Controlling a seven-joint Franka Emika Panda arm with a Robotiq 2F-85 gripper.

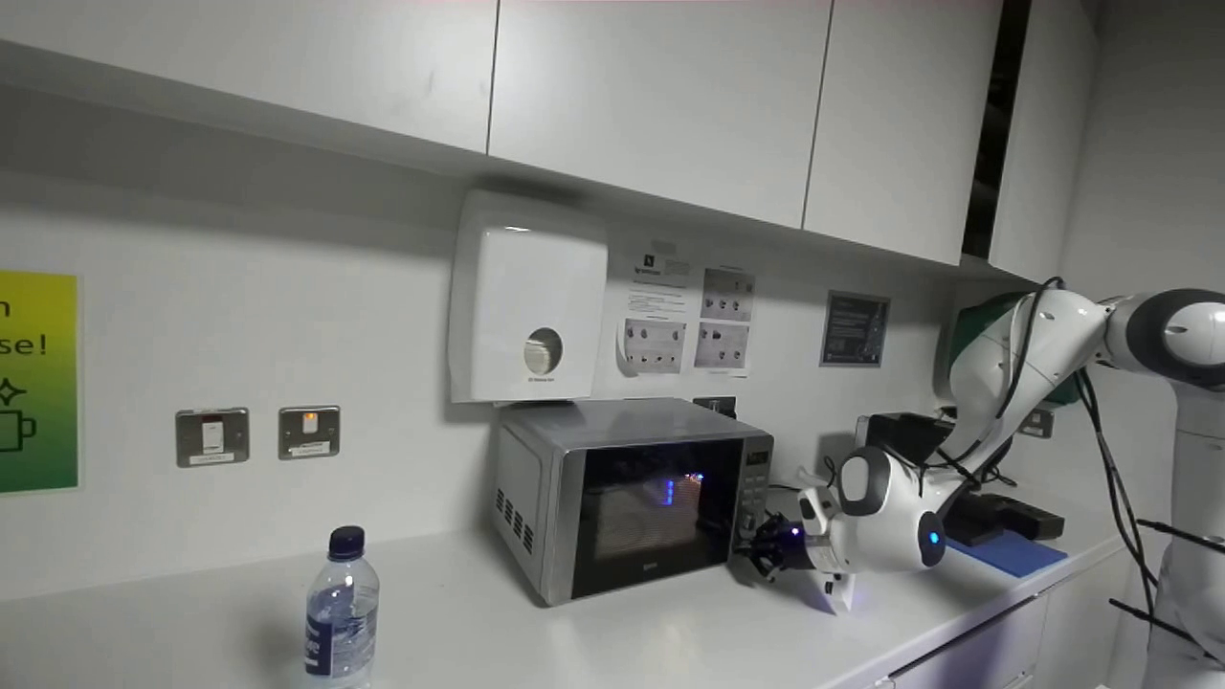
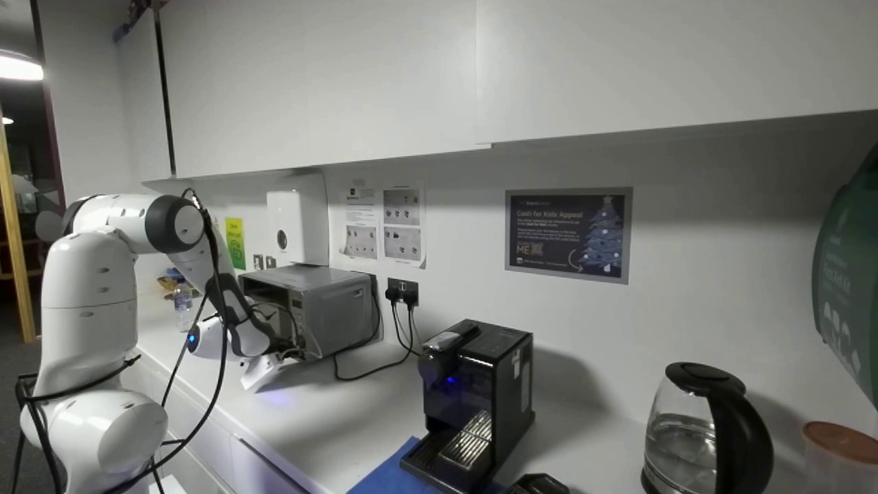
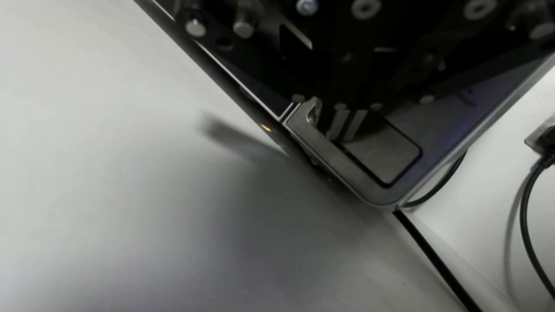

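A silver microwave (image 1: 660, 505) with a dark door stands against the wall, its door flush with the front. My gripper (image 1: 752, 553) is low at the right end of its front, by the control panel (image 1: 752, 488). In the wrist view the gripper's fingers (image 3: 355, 125) are shut side by side, with nothing visible between them. They are over the large rectangular button (image 3: 393, 156) at the panel's lower corner; whether they touch it I cannot tell. In the second exterior view the arm hides most of the microwave's front (image 2: 288, 300).
A water bottle (image 1: 342, 609) stands on the counter left of the microwave. Further right are a black coffee machine (image 2: 481, 395) on a blue mat (image 2: 383, 473) and a glass kettle (image 2: 683, 428). Cables (image 2: 403, 333) hang behind the microwave. The counter before it is clear.
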